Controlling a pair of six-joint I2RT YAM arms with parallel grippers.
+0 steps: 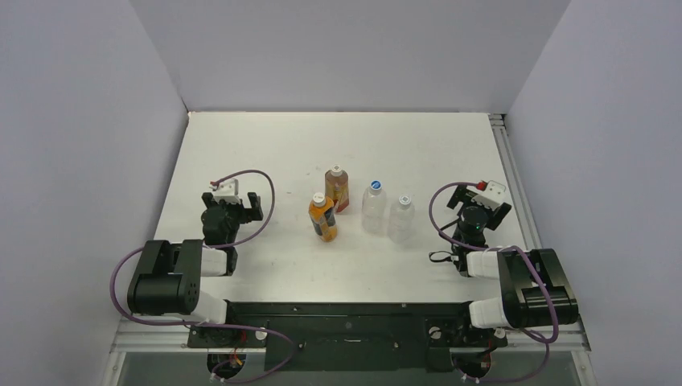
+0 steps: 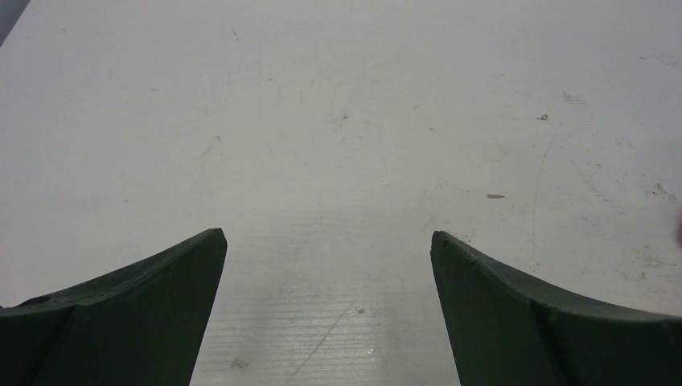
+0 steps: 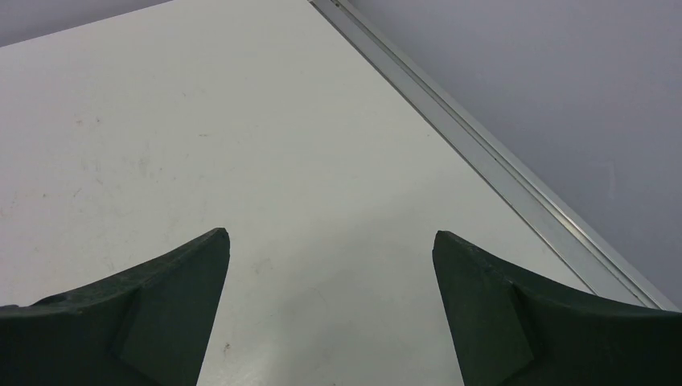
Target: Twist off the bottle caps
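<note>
Several capped bottles stand upright around the middle of the table in the top view. An orange bottle (image 1: 323, 221) with a white cap (image 1: 319, 199) is at the left front, and a reddish-brown bottle (image 1: 337, 191) stands just behind it. To their right are a clear bottle with a blue-and-white cap (image 1: 375, 186) and another clear bottle (image 1: 401, 221) with a white cap. My left gripper is open over bare table, left of the bottles. Far to their right, my right gripper also stands open and empty.
The white table (image 1: 265, 145) is clear behind the bottles and in front of them. Grey walls rise at the back and both sides. A metal rail (image 3: 482, 149) runs along the right edge, close to the right gripper. Purple cables loop around both arms.
</note>
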